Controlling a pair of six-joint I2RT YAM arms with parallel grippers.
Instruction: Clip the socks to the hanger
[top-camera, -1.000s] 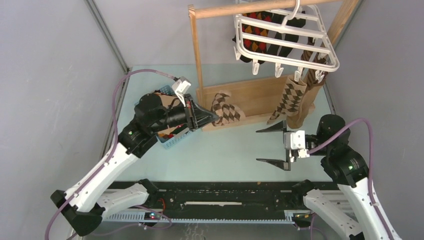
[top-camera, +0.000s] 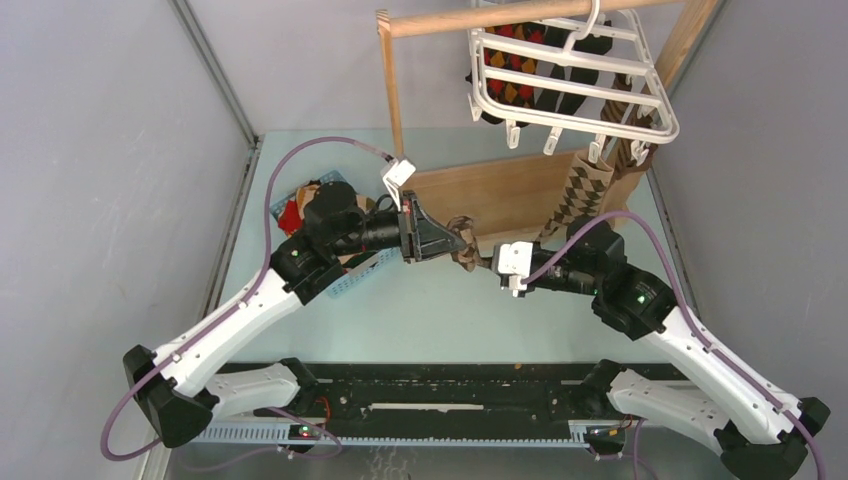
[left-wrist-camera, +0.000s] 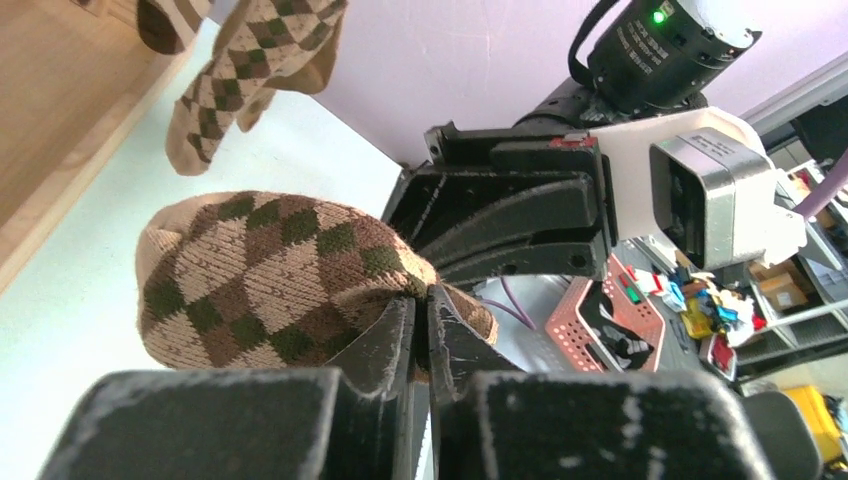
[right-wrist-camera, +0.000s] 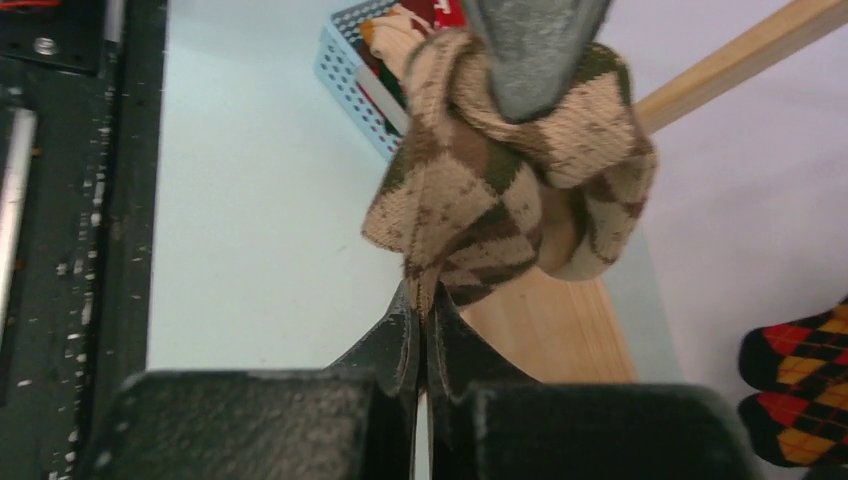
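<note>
A brown-and-beige argyle sock (top-camera: 465, 245) hangs bunched between my two grippers above the table. My right gripper is shut on a narrow fold of it, which runs into its fingertips. The fingertips of my left gripper stand close together at the sock's other side, a narrow gap between them; whether they still pinch the cloth cannot be told. The white hanger (top-camera: 575, 80) hangs at the upper right with clips (top-camera: 552, 140) along its front. A matching argyle sock (top-camera: 580, 195) hangs at its right end, also seen in the left wrist view.
More socks, red-and-yellow (top-camera: 510, 75) and dark (top-camera: 570, 85), hang under the hanger. A wooden rack (top-camera: 392, 85) carries the hanger. Behind my left arm stands a blue basket (top-camera: 350, 280) with clothes. The front middle of the table (top-camera: 450, 320) is clear.
My right gripper has moved left to the sock and gone from open to shut on it. My left gripper has carried the sock right. The sock is now bunched up.
</note>
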